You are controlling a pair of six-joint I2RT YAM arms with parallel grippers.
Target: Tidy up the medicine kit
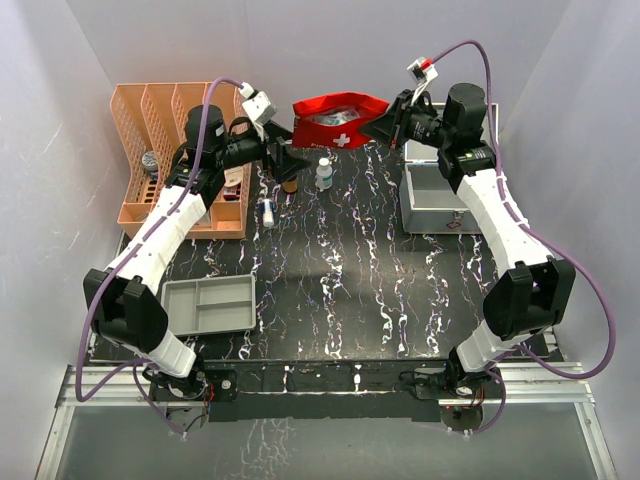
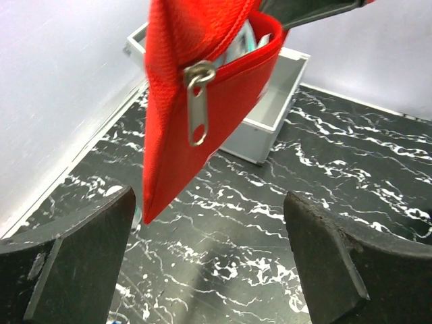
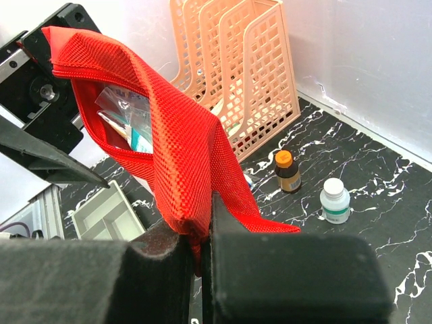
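Observation:
A red zip pouch with a white cross hangs above the back of the table, its top unzipped and clear packets showing inside. My right gripper is shut on the pouch's right end, the red fabric pinched between its fingers. At the pouch's other end, my left gripper is open. In the left wrist view the pouch's zipper-pull end sits ahead of and above the gap between the fingers, and no contact shows. A white bottle and a brown bottle with orange cap stand on the table below.
An orange divided rack stands at the back left. The grey compartment tray lies at the front left. An open grey box is at the back right. Mid-table is clear.

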